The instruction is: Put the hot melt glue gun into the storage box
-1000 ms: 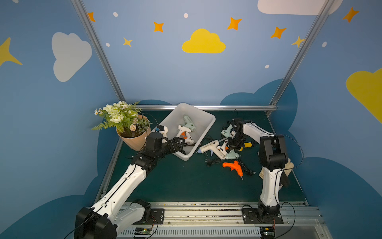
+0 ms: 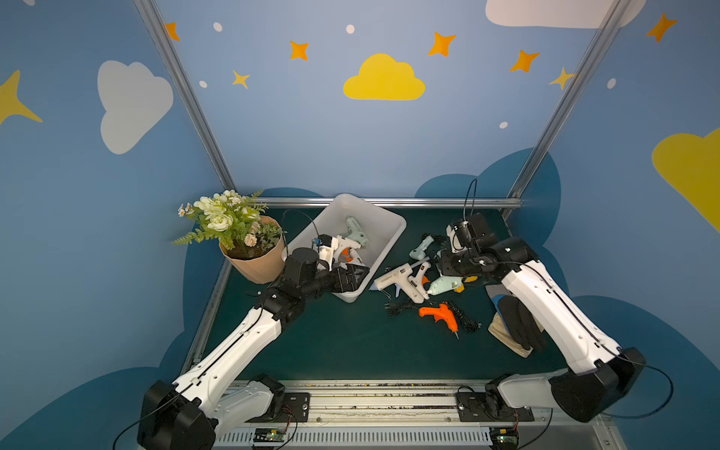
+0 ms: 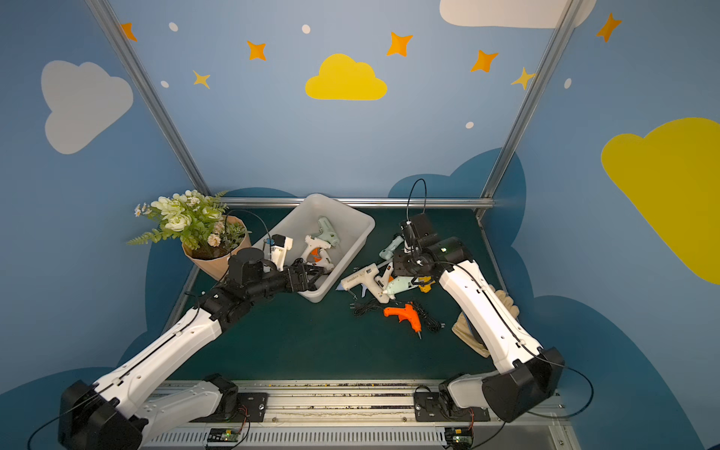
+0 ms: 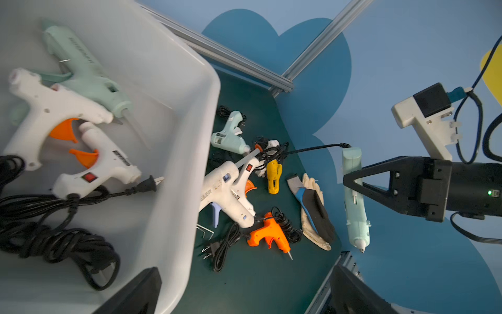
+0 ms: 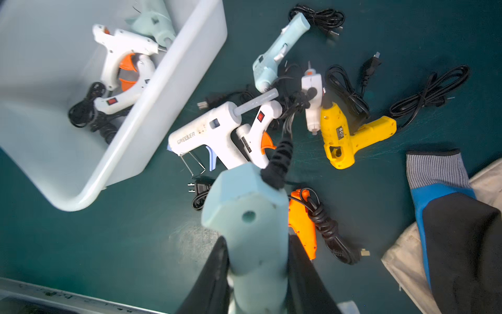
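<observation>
A mint-green glue gun [image 5: 245, 214] hangs raised off the table, its black cord running from one end. My right gripper is shut on it, with fingers on both sides of the body. The grey-white storage box [image 4: 183, 172] holds a mint gun [image 4: 86, 73], white guns with orange triggers [image 4: 107, 159] and bundled black cords. My left gripper [image 2: 361, 277] stands open and empty over the box's front right edge, its fingers [image 4: 133, 295] wide apart in the left wrist view.
Right of the box lie a white gun [image 5: 209, 130], a smaller white-orange one [image 5: 257, 133], a pale blue one [image 5: 279, 52], a yellow one [image 5: 340, 136] and an orange one [image 2: 441, 315]. Gloves [image 4: 313, 209] lie far right, a flower pot [image 2: 258, 258] left. The front table is clear.
My right arm has risen and swung right, lifting the mint gun off the table. My left gripper has shifted slightly right over the box's edge.
</observation>
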